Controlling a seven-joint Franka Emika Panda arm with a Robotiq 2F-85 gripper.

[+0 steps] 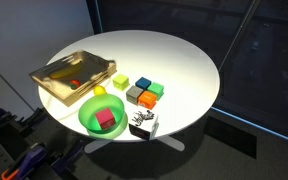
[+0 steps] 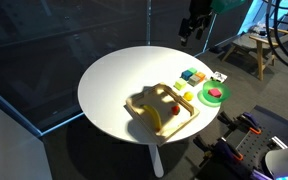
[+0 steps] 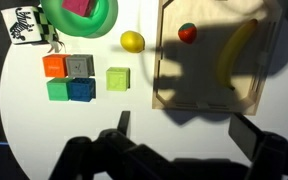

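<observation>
My gripper is open above the round white table, its two fingers wide apart and nothing between them. In the second exterior view the gripper hangs high, well clear of everything. A shallow brown tray holds a yellow banana and a small red strawberry. Beside the tray lies a yellow lemon-like fruit. A red block rests inside a green bowl.
Beyond the bowl stands a black-and-white patterned box. Orange, grey, green and blue cubes sit clustered, a yellow-green cube apart. Much of the table is bare.
</observation>
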